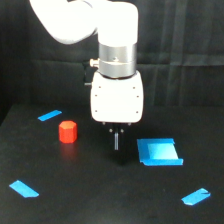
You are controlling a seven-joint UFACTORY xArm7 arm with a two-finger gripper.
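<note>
A red block (68, 131) stands on the dark table to the left of the arm. On the right lies a light blue square patch with darker blue edges (158, 152). My gripper (116, 138) points down above the table between these two, apart from both. Its fingers are small and dark against the black surface, so their opening does not show clearly. A thin grey shape shows at the fingertips; what it is cannot be made out.
Blue tape strips lie on the table at the back left (50, 115), the front left (24, 189) and the front right (196, 197). A dark curtain (185, 60) hangs behind. The table's front middle is clear.
</note>
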